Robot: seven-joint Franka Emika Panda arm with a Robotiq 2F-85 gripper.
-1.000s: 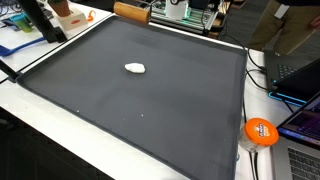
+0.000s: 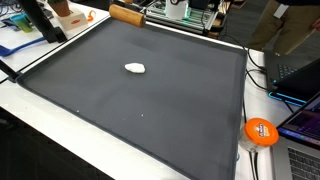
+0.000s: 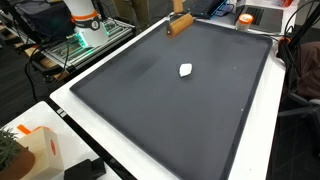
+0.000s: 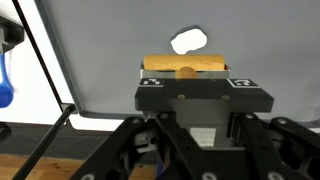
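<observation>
A brown wooden block tool (image 3: 180,24) with an upright handle is at the far edge of the dark board, near the top of exterior view 2. Exterior view 1 shows the same block tool (image 2: 126,15) at the top left edge. In the wrist view, my gripper is shut on the block tool (image 4: 184,63), whose round handle end shows just ahead of the black fingertips. A small white piece (image 4: 188,40) lies flat on the board ahead of the tool, apart from it. Exterior view 2 has this white piece (image 3: 185,70) near the board's middle.
The dark grey board (image 2: 150,110) is otherwise bare, with plenty of clear surface. An orange-lidded container (image 2: 260,132) stands beside it on the white table. A laptop (image 2: 298,158) sits at the right, and a potted plant (image 3: 12,152) at the near left of exterior view 2.
Within exterior view 1, the wooden block has shifted a little left and down, onto the board's edge. The white piece has stayed where it was.
</observation>
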